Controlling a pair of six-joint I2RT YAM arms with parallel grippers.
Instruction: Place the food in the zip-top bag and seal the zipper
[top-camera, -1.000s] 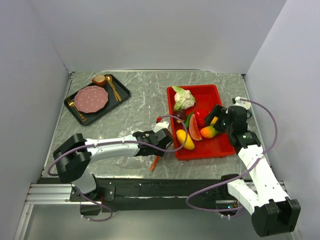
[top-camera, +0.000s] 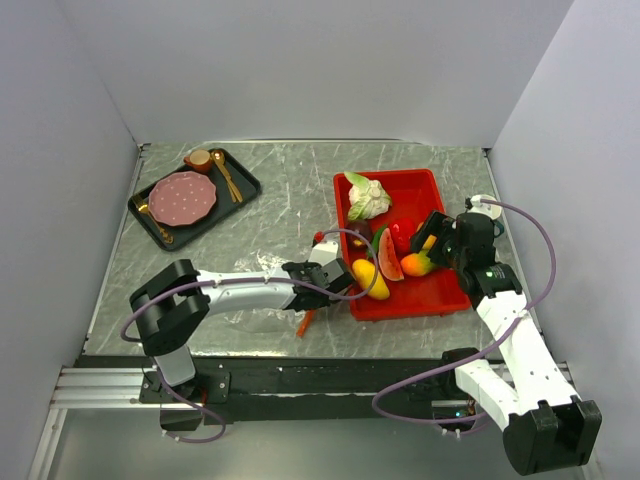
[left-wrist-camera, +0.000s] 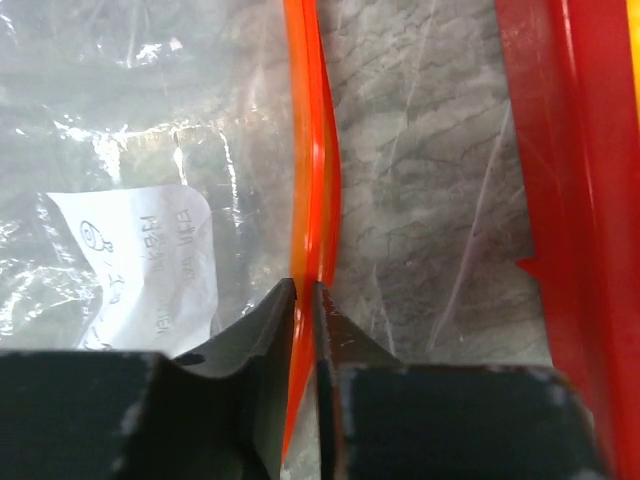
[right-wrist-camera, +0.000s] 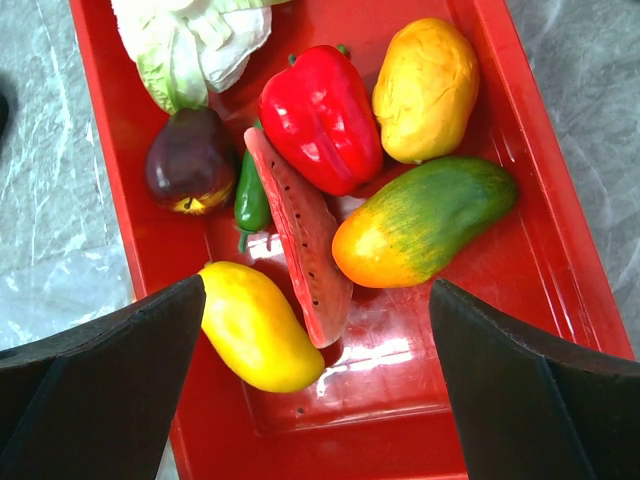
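A clear zip top bag (left-wrist-camera: 120, 120) with an orange zipper strip (left-wrist-camera: 310, 170) lies left of the red bin (top-camera: 440, 300). My left gripper is down on that strip, its fingertips close around it; how tightly cannot be seen. My right gripper hangs open over the bin, nothing between its fingers. The bin holds several foods: cauliflower (top-camera: 368, 200), red pepper (right-wrist-camera: 320, 120), watermelon slice (right-wrist-camera: 310, 270), eggplant (right-wrist-camera: 190, 160), green pepper (right-wrist-camera: 252, 200), papaya (right-wrist-camera: 430, 220) and yellow mangoes (right-wrist-camera: 255, 330).
A black tray (top-camera: 240, 180) with a pink plate, cup and gold cutlery stands at the back left. The grey table is clear between tray and bag.
My left arm's elbow has shifted toward the right, while its gripper stays near the zipper strip. The right arm and bin have not visibly moved.
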